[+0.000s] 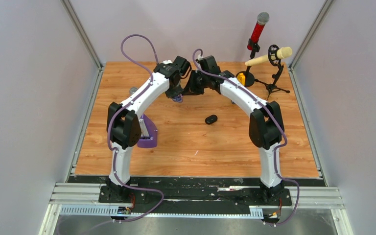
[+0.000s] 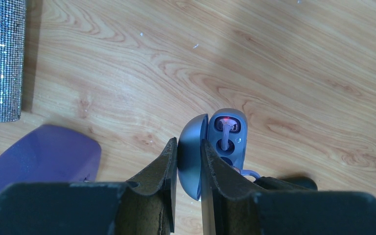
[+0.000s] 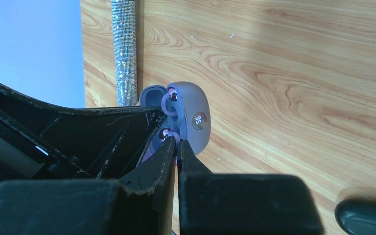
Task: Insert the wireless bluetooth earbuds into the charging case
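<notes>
The open purple charging case (image 2: 235, 142) hangs above the table, with my left gripper shut on its lid (image 2: 191, 156). One earbud (image 2: 226, 131) lies in the case's upper slot, where a small red light glows. In the right wrist view the case (image 3: 196, 117) shows "56" on its round display. A second earbud (image 3: 169, 135) is at the lower slot, and my right gripper is shut on it. Whether it sits fully in the slot cannot be seen. From above, both grippers meet at the case (image 1: 177, 98).
A black oval object (image 1: 211, 119) lies on the table right of the case. To the left stands a purple container (image 1: 148, 132), with a glittery silver cylinder (image 2: 1, 58) near it. Microphone-like stands (image 1: 274, 73) fill the back right. The front middle is clear.
</notes>
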